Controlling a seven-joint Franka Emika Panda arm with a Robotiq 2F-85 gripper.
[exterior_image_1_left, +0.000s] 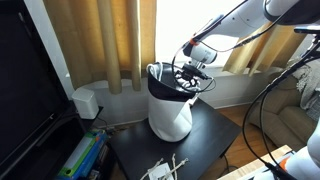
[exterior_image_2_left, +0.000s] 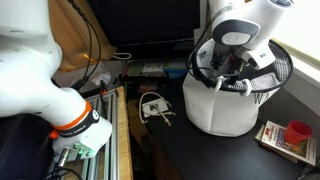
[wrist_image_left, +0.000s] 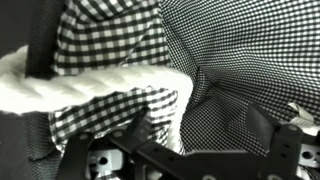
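Observation:
A white basket (exterior_image_1_left: 170, 118) with a dark rim stands on the dark table, its rope handle (exterior_image_2_left: 248, 88) at the top. My gripper (exterior_image_1_left: 186, 76) is down at the basket's mouth, and in the other exterior view the gripper (exterior_image_2_left: 232, 72) partly hides the opening. In the wrist view the fingers of my gripper stand apart, so it looks open. Checked lining (wrist_image_left: 110, 45) fills much of that view. A thick white rope (wrist_image_left: 95, 88) crosses from the left and bends down close to the left finger; whether they touch I cannot tell.
A white cord-like item (exterior_image_2_left: 155, 107) lies on the table beside the basket. Books and a red cup (exterior_image_2_left: 297, 131) sit at the other side. A white box (exterior_image_1_left: 86, 103) stands near the wall. Bare table (exterior_image_2_left: 200, 155) lies in front of the basket.

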